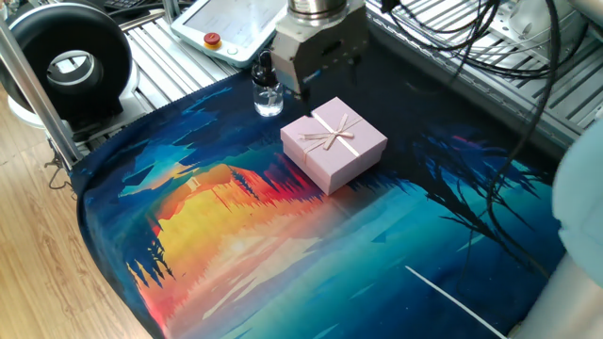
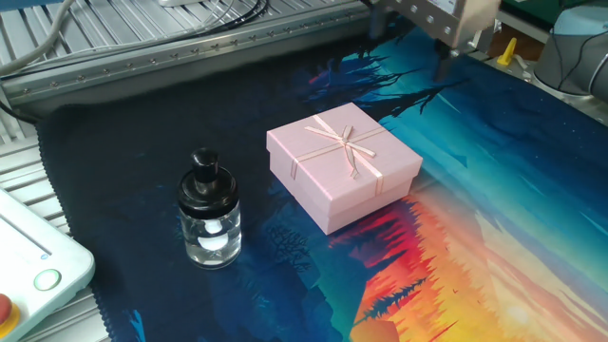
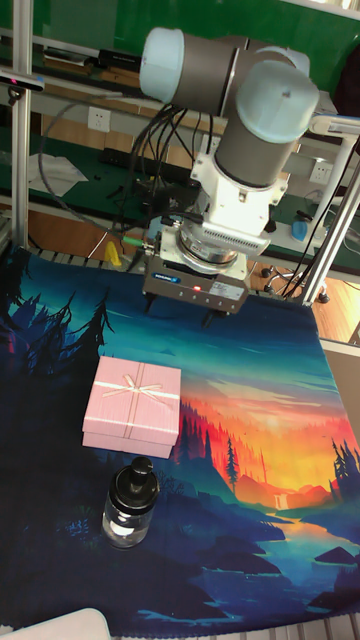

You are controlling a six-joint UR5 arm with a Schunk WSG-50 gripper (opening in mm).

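Observation:
A pink gift box (image 1: 332, 141) with a ribbon bow on its lid sits closed on the mat, seen in all three views. Beside it stands a clear bottle (image 2: 211, 228) with a black top, upright and apart from the box. My gripper (image 3: 193, 309) hangs above the far part of the mat in exterior view 3, beyond the box. Its dark fingers (image 2: 443, 63) are spread apart in exterior view 2, and nothing shows between them. Neither the box nor the bottle is touched by the gripper.
The mat (image 3: 256, 352) with a printed sunset landscape is mostly clear. A tablet-like controller with a red button (image 1: 213, 40) lies at the table edge, near the bottle. Cables (image 1: 471, 33) loop over the metal rail. A black ring-shaped object (image 1: 80, 71) stands at the left.

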